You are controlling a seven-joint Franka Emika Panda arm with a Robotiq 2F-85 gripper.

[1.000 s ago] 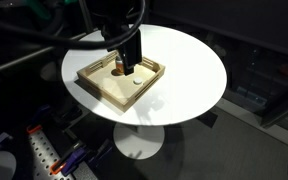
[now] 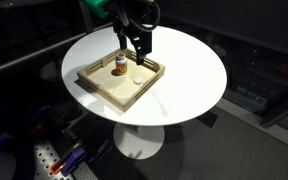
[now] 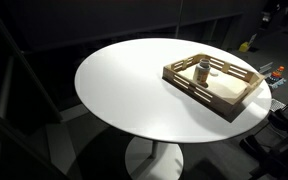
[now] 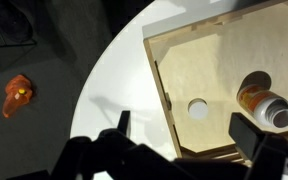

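Note:
A small white bottle with an orange label stands in a shallow wooden tray (image 2: 136, 97). In the wrist view the bottle (image 4: 251, 97) is at the right, its light-coloured top facing the camera. A round white disc (image 4: 197, 108), perhaps a cap, lies on the tray floor beside it. The same disc (image 2: 138, 80) shows right of the bottle in exterior view 1. My gripper is open above the tray, its fingers wide apart and nothing between them. In exterior view 2 the gripper cannot be made out.
The tray sits on a round white table (image 3: 134, 85), whose surface is otherwise bare. Slatted sides (image 3: 192, 88) rim the tray. An orange object (image 4: 18, 95) lies off the table on the dark floor. Various items (image 3: 275, 74) stand beyond the table at the right.
My gripper has risen and shifted rightward in exterior view 1, leaving the bottle in fuller view. Bottle, disc and tray have stayed in place.

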